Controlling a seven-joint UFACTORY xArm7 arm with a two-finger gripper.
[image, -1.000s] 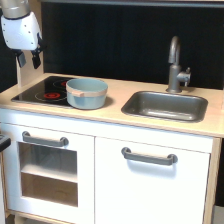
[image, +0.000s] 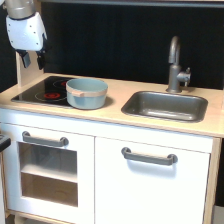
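Observation:
A light blue pot (image: 87, 93) stands upright on the toy kitchen's counter, partly over the right edge of the black stove top (image: 42, 91). High at the upper left, above the stove, hangs my gripper (image: 31, 62), well apart from the pot. Its dark fingers are small and blurred against the dark backdrop, so their opening cannot be made out. Nothing can be seen held beneath it.
A grey sink (image: 166, 105) is set into the right of the counter, with a dark faucet (image: 176, 65) behind it. Bare wooden counter (image: 118, 100) lies between pot and sink. Below are a windowed oven door (image: 48, 172) and a white cabinet door (image: 150, 190).
My gripper has shifted slightly to the right and stays high above the stove. The pot has not moved.

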